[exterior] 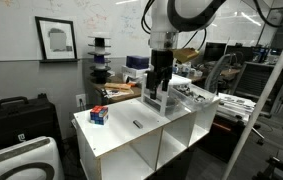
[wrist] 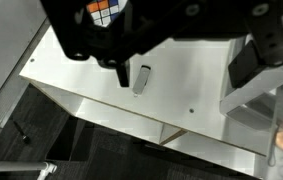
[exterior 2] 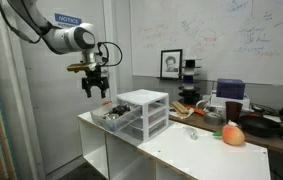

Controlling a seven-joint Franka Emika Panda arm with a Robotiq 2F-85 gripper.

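My gripper (exterior: 159, 92) hangs open above the white counter (exterior: 124, 164), in front of the white drawer unit (exterior 2: 156, 103), with nothing between its fingers. Part of that unit is hidden behind the arm in the first exterior view. In the second exterior view the gripper (exterior 2: 93, 90) is above an open clear drawer (exterior 2: 118, 121) that holds small dark items. A small grey bar-shaped object (wrist: 141, 80) lies on the counter, showing near the left finger in the wrist view. Farther left stands a colourful cube-patterned block (exterior: 99, 115).
An orange and pink round object (exterior 2: 233, 134) sits on the counter, with a dark pan (exterior 2: 259, 126) behind it. The open drawer juts out from the unit. Around the small grey object the counter is clear. Dark floor (wrist: 131, 160) lies beyond the counter's edge.
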